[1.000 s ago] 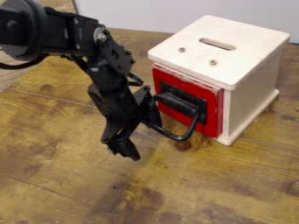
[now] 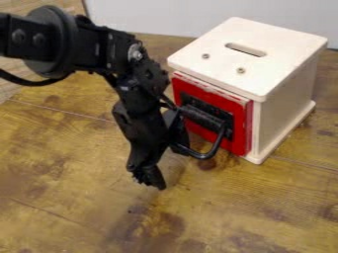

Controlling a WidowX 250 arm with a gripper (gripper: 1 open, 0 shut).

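Note:
My black arm reaches in from the left, and its gripper point(image 2: 148, 168) hangs low above the wooden floor, just left of a white box point(image 2: 276, 103) with a red front panel point(image 2: 238, 137). The panel has a dark inset and a black handle or bar, which comes out toward my wrist; whether it touches the arm I cannot tell. The gripper is dark, so whether it is open or shut is unclear.
The wooden floor point(image 2: 224, 212) is clear in front and to the right of the box. A pale wall stands behind. The box's top has a slot and two small knobs.
Over the last second my arm has shifted slightly, its lower part moving a little right and down. The box looks unmoved.

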